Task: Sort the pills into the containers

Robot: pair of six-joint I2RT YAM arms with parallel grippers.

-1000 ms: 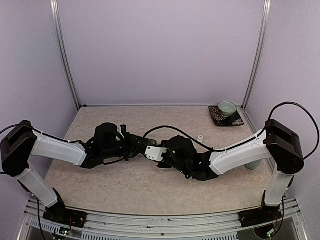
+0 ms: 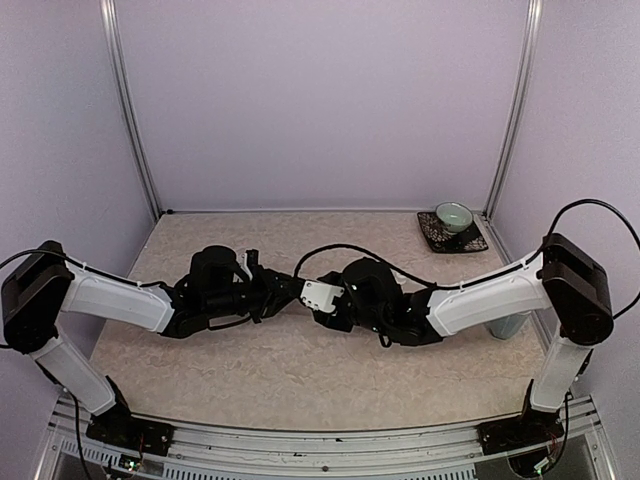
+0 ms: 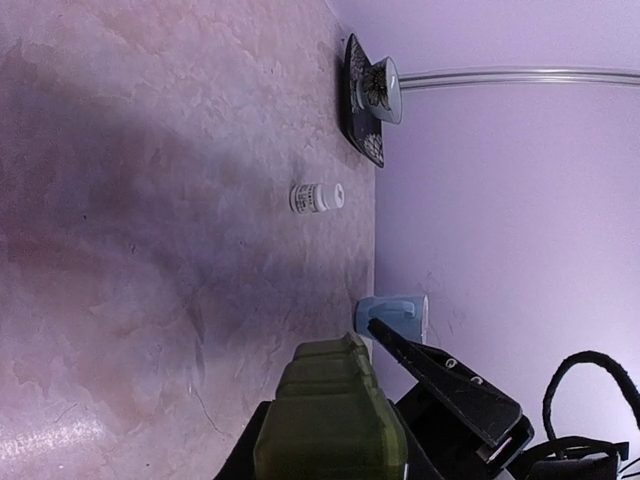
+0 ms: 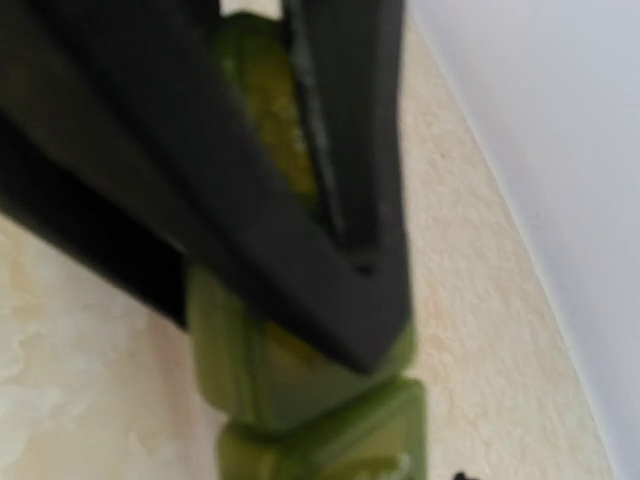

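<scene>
My two grippers meet at the middle of the table, left gripper [image 2: 283,290] and right gripper [image 2: 315,298]. In the left wrist view a green, segmented pill case [image 3: 325,420] fills the lower middle, held by my left gripper, which is shut on it. In the right wrist view the black fingers of my right gripper stand across the top of that case [image 4: 290,380], one compartment visible between them; whether they grip it is unclear. A white pill bottle [image 3: 315,197] stands on the table in the left wrist view.
A dark patterned tray [image 2: 436,238] with a pale green bowl [image 2: 454,214] sits at the back right. A blue cup [image 3: 395,313] is by the right wall, partly hidden behind the right arm in the top view. The table's back left is clear.
The right arm and gripper have shifted slightly to the right and back in the top view; the white bottle there is now mostly covered by the arm. The left arm looks unchanged.
</scene>
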